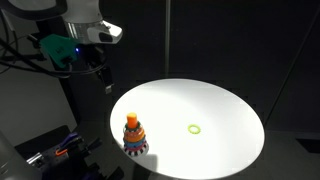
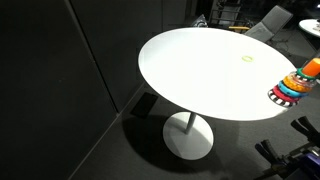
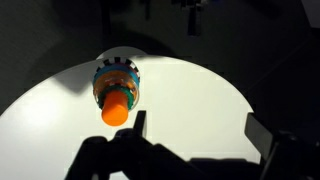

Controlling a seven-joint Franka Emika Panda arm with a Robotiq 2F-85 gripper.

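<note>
A stacking-ring toy (image 1: 135,139) with an orange top stands upright near the edge of the white round table (image 1: 190,100). Its coloured rings and black-and-white base also show at the right edge of exterior view 2 (image 2: 291,88). A lone yellow-green ring (image 1: 194,129) lies flat on the tabletop, apart from the stack. My gripper is open, its fingers wide apart with nothing between them. In the wrist view the stack (image 3: 117,90) lies beyond and left of the fingers, not touching them. The lone ring is outside the wrist view.
Much of the tabletop (image 2: 190,65) around the lone ring is clear. The table stands on a single white pedestal (image 2: 187,137). Dark curtains and dark floor surround it, with a chair (image 2: 270,22) behind.
</note>
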